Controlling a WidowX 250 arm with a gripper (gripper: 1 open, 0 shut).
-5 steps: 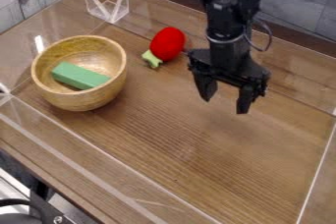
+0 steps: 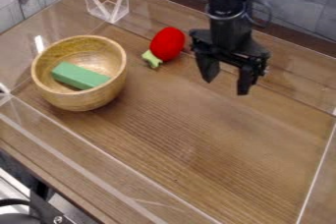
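The dark robot arm reaches down from the top centre to my gripper, whose two fingers stand apart over the bare wooden table at right of centre, nothing seen between them. To its upper left lie a red rounded object and a small pale green object beside it. At the left is a wooden bowl with a green block in it.
A white wire-like object stands near the top left corner. The middle and front of the table are clear. The table's edge shows at the lower left and right.
My gripper has moved slightly toward the back of the table since about a second ago. The objects on the table have not moved.
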